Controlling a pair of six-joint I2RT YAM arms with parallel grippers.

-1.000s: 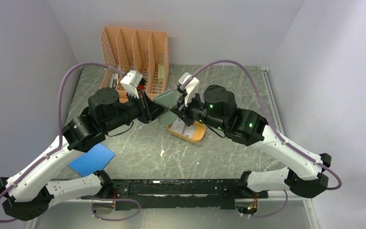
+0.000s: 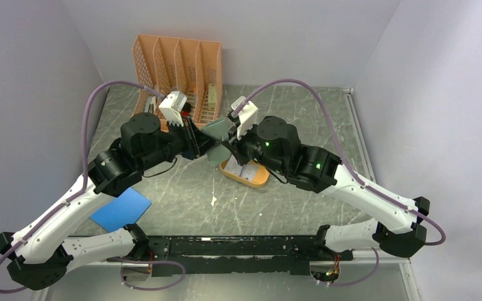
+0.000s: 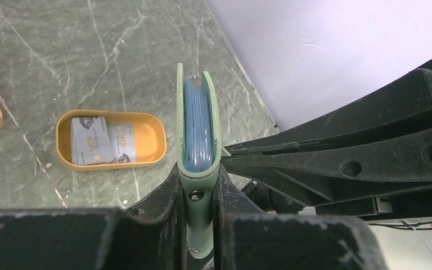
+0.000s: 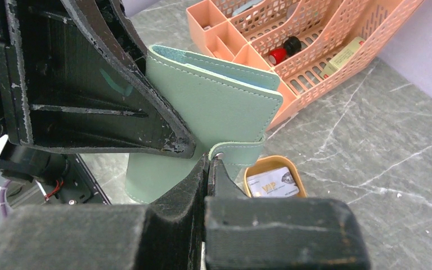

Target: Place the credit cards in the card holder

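Observation:
A pale green card holder [image 3: 183,112] is upright in the air, with my left gripper shut on it. Blue inner sleeves [image 3: 197,124] show through its open top. My right gripper is shut, its tips touching the strap [image 4: 239,149] at the snap on the holder's side. Whether the strap's end is pinched between those tips is hard to tell. Below, white and grey cards [image 3: 91,139], one marked VIP, lie in a yellow-orange tray [image 3: 156,140]. The top view shows both grippers meeting at the holder [image 2: 216,130].
An orange divided rack [image 2: 179,56] stands at the back left with small items inside. On the front left of the table lies a blue sheet [image 2: 122,209]. Grey marble tabletop [image 2: 301,113] is clear at the right and in the front middle.
My right arm has shifted slightly left, its tips closing in on the holder. The left gripper, the holder and the tray stay nearly where they were.

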